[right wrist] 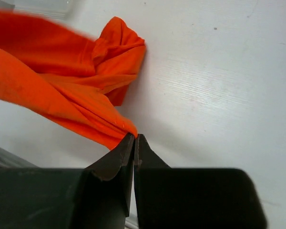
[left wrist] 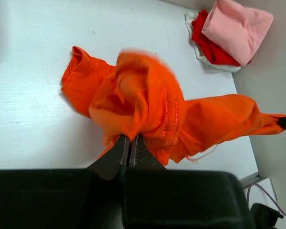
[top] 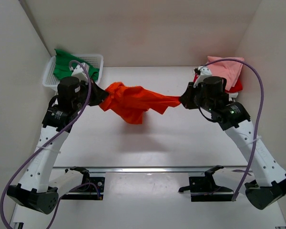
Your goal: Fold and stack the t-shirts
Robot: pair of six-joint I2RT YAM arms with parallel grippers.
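Observation:
An orange-red shirt (top: 133, 100) is stretched, crumpled, between my two grippers, and its shadow falls on the table below. On the left, my gripper (top: 106, 97) is shut on a bunched part of the shirt; in the left wrist view the cloth (left wrist: 148, 105) rises from the fingertips with a stitched seam showing. My right gripper (top: 181, 101) is shut on a narrow gathered end, and the right wrist view has this cloth (right wrist: 100, 119) running off to the left from the closed tips.
At the back left, a green cloth (top: 65, 59) lies in a white basket (top: 97, 59). A stack with a pink folded cloth (top: 226, 70) over a red one (top: 237, 87) sits at the back right. The table's front half (top: 148, 150) is clear.

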